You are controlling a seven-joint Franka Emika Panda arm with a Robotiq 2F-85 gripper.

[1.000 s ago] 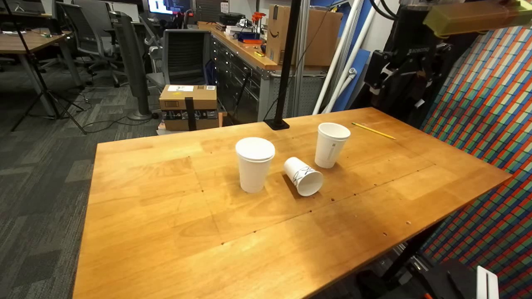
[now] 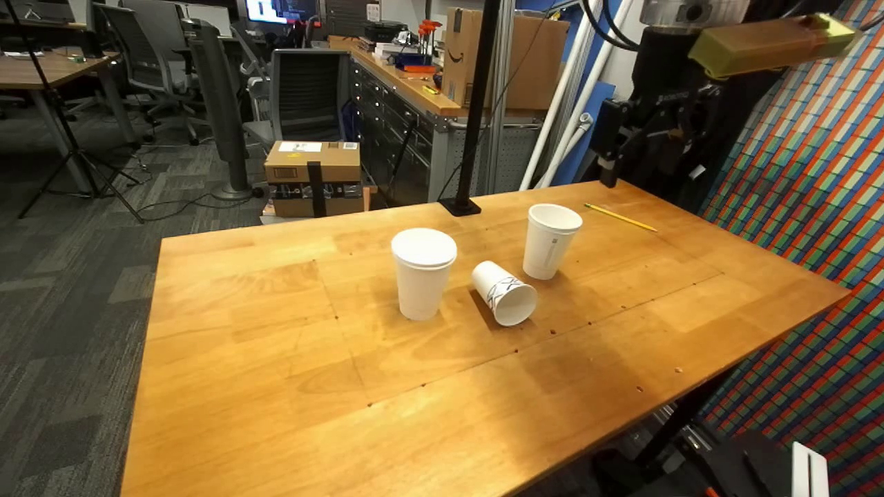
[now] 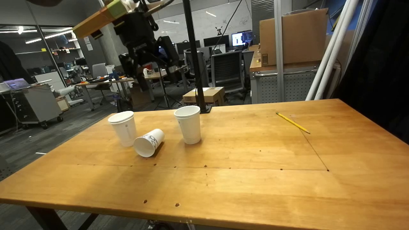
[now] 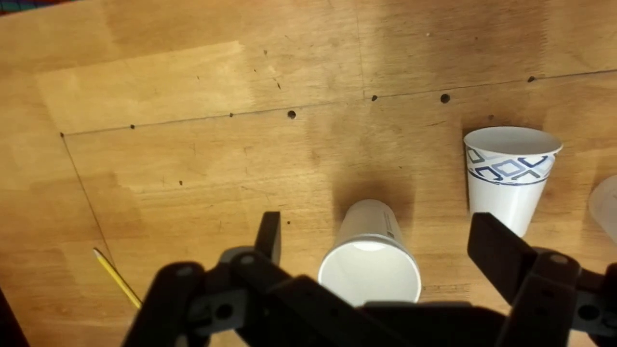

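My gripper [image 2: 652, 166] hangs above the table's far right part in exterior view 1, open and empty. In the wrist view the open gripper looks down, with an upright, empty white paper cup [image 4: 370, 272] well below, seen between its fingers. To the right a second cup [image 4: 512, 179], with a blue diamond pattern by its rim, lies on its side. The patterned cup [image 2: 505, 294] lies between the open upright cup [image 2: 548, 244] and another upright white cup [image 2: 423, 281], whose top looks covered. Only a sliver of that covered cup [image 4: 607, 205] shows in the wrist view.
A yellow pencil [image 3: 293, 122] lies on the wooden table [image 3: 245, 191], apart from the cups. A black post [image 2: 470, 124] rises at the table's back edge, near the cups. The front and left parts of the table in exterior view 1 are clear.
In exterior view 1 my gripper has moved slightly left and lower over the past second. The cups and pencil have stayed where they were.
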